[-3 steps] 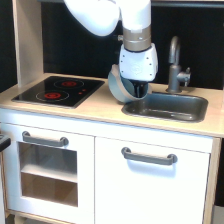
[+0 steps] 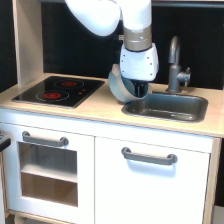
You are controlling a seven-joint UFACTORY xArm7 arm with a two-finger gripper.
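A grey-blue bowl-like vessel [image 2: 120, 88] stands tilted on edge at the left end of the sink [image 2: 163, 106]. My gripper [image 2: 139, 90] points down beside its right side, over the sink's back left corner. The dark fingers are small and partly lost against the vessel, but its steep tilt suggests that they are shut on its rim. Whether its lower edge touches the counter or the sink rim is hard to tell.
A dark faucet [image 2: 175, 65] rises behind the sink. To the left lies a black stovetop [image 2: 60, 91] with red burner rings, its surface empty. Wooden counter [image 2: 95, 112] is bare between stove and sink. Cabinet doors with a grey handle [image 2: 150, 156] are below.
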